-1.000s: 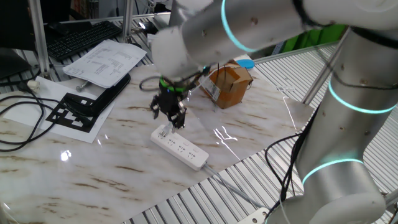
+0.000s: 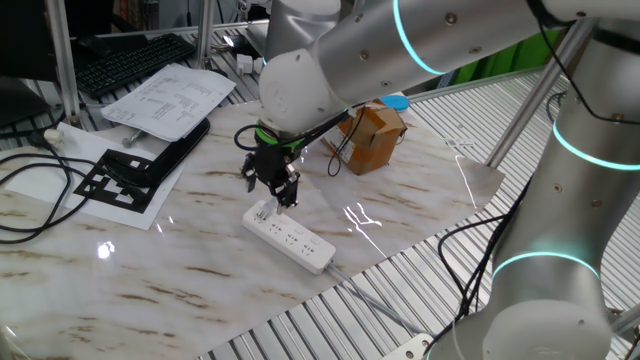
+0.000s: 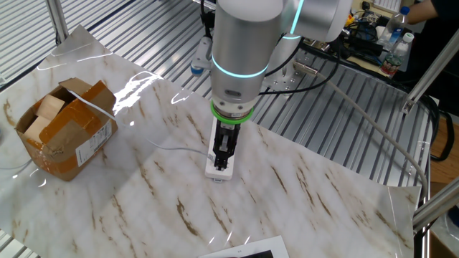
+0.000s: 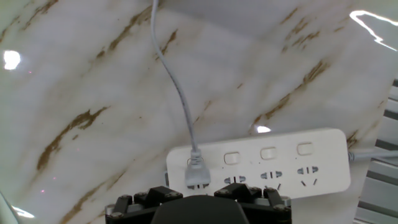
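A white power strip (image 4: 323, 158) with several sockets and switches lies on the marbled tabletop. In its end socket sits a light grey plug (image 4: 197, 168), its cord running away up the wrist view. My gripper (image 2: 271, 192) points down over that end of the strip, its fingers spread apart. The wrist view has the dark fingers (image 4: 163, 194) at the bottom edge, one on either side of the plug, with a gap between them. Whether either finger touches the plug cannot be made out. From the other side, the gripper (image 3: 221, 162) covers much of the strip (image 3: 212, 172).
An open cardboard box (image 2: 372, 140) stands behind the gripper, the thin plug cord (image 3: 154, 142) leading toward it. Papers (image 2: 168, 100), a black-and-white marker sheet (image 2: 122, 185) and black cables occupy the far left. The strip's own cord (image 2: 375, 300) crosses the slatted metal surface. Bare tabletop surrounds the strip.
The upper arm links have swung to the right in exterior view 1. The gripper has stayed nearly in place over the plug end, its fingers still apart. Strip and box have not moved.
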